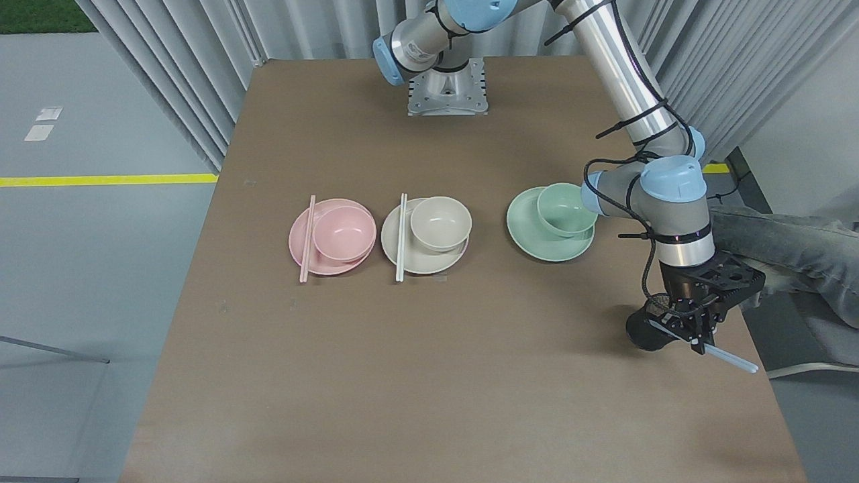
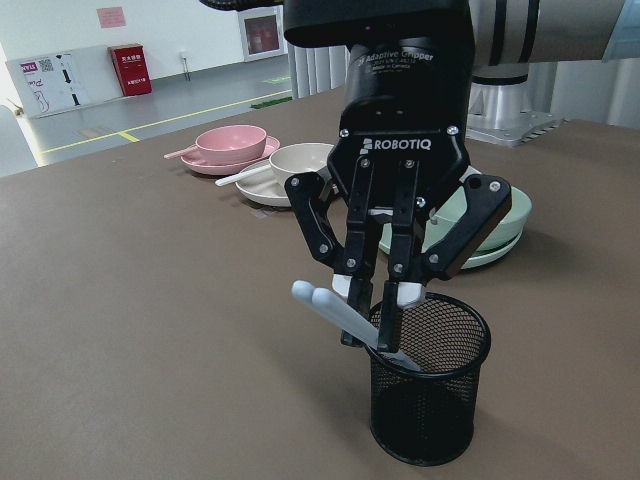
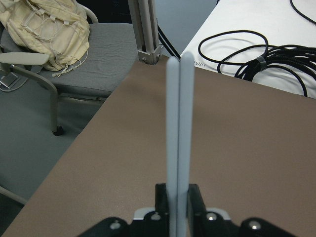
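Observation:
My gripper [image 2: 375, 318] is shut on a pair of pale grey-blue chopsticks [image 3: 184, 128], held tilted with their lower ends in the black mesh cup [image 2: 422, 410]; in the left view they slant across its rim, and in the front view they stick out to the right [image 1: 729, 357]. The cup [image 1: 642, 329] is partly hidden under the gripper. A green plate with green bowl [image 1: 567, 209] sits behind it. A white plate with bowl [image 1: 441, 224] and white chopsticks [image 1: 400, 237], and a pink plate with bowl [image 1: 344, 233] and pink chopsticks [image 1: 307, 239], stand further left.
The brown table [image 1: 451, 386] is clear in its front and middle. Beyond its edge, the wrist view shows a chair [image 3: 108, 54] with a cloth bag, a metal post and a white surface with coiled black cables [image 3: 276, 61].

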